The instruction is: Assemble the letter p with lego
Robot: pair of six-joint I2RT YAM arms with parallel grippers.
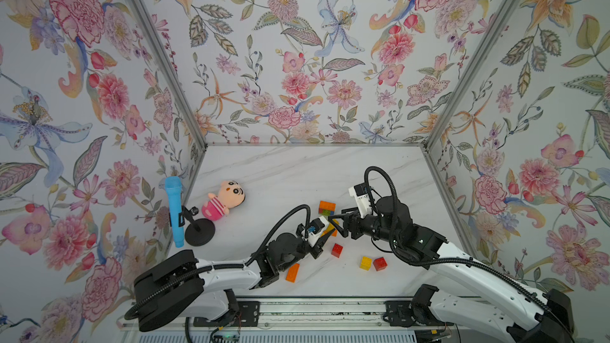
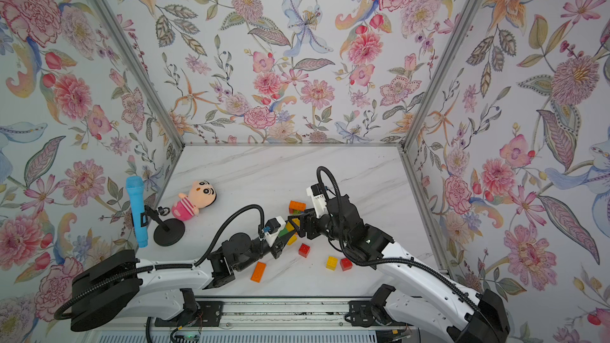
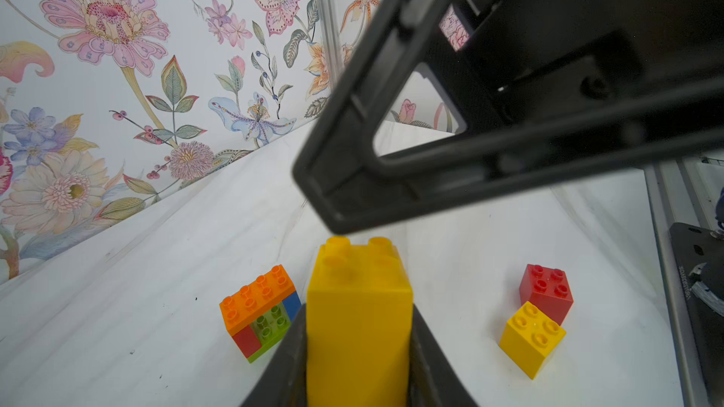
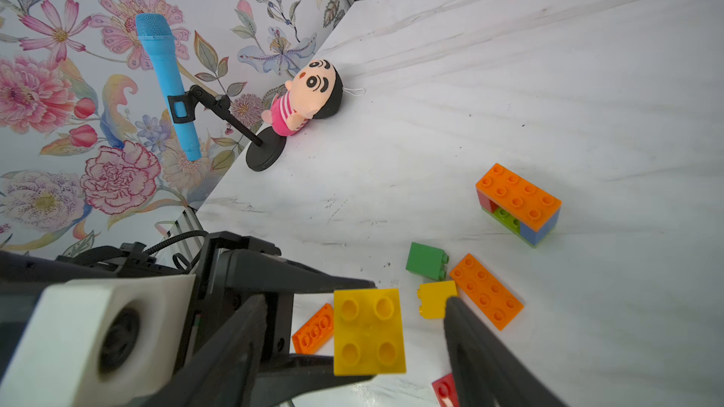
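A yellow brick (image 4: 369, 331) is pinched between the fingertips of my left gripper, studs facing the right wrist camera. My right gripper (image 1: 339, 225) stands open close by; in the right wrist view its blurred fingers (image 4: 482, 361) are on both sides of that brick, with gaps showing. One right finger looms large over the brick in the left wrist view. Farther back on the table rests a small assembled frame (image 4: 520, 202): an orange brick on top, red and blue at the sides, green at the bottom, with a hollow between.
Loose bricks lie around the arms: green (image 4: 427, 260), yellow (image 4: 437, 299), orange (image 4: 486, 291), another orange (image 1: 292, 272), and red (image 1: 336, 250). A yellow-red pair (image 3: 532, 337) sits nearer the front right. A doll (image 1: 223, 200) and a blue microphone (image 1: 174, 211) occupy the left; the back is otherwise clear.
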